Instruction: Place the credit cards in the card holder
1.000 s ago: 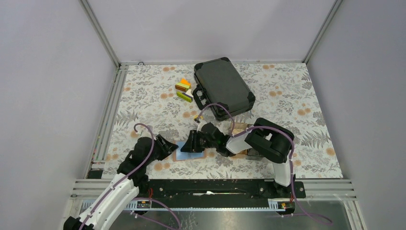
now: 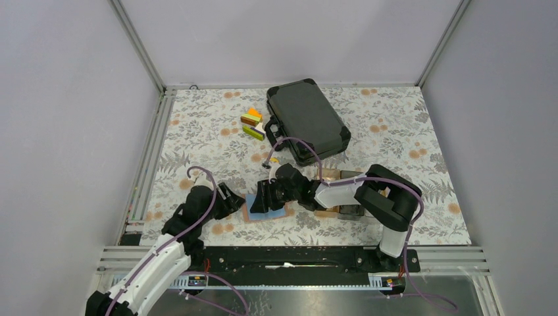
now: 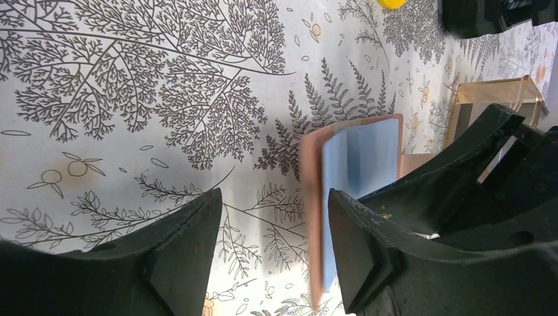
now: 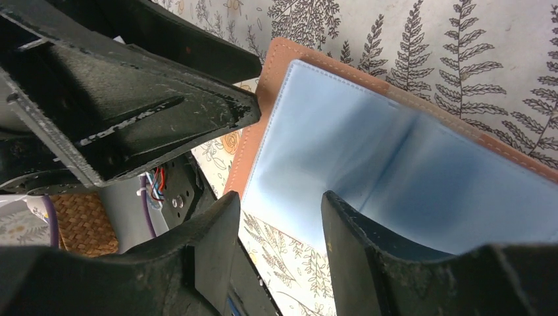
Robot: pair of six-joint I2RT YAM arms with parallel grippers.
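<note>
The card holder [image 2: 266, 215] lies on the patterned cloth, brown leather outside with pale blue inside panels. My left gripper [image 2: 241, 195] is at its left end with fingers apart. In the left wrist view, the holder's brown edge [image 3: 313, 217] shows between the fingers, close beside the right-hand finger [image 3: 352, 243]; whether they touch, I cannot tell. Over the blue panel [image 4: 309, 145], my right gripper also has its fingers apart, with blue surface and cloth visible between them. No separate credit card can be made out.
A clear-walled box [image 3: 483, 91] stands to the right, partly hidden under my right arm [image 2: 329, 194]. Behind are a dark case [image 2: 309, 118] and small coloured packs [image 2: 252, 125]. Both grippers are close together; the cloth at the far left is free.
The holder has shifted slightly to the right. My left gripper's fingers look more spread, while the gripper stays nearly in place. The right arm's elbow has swung a little to the right.
</note>
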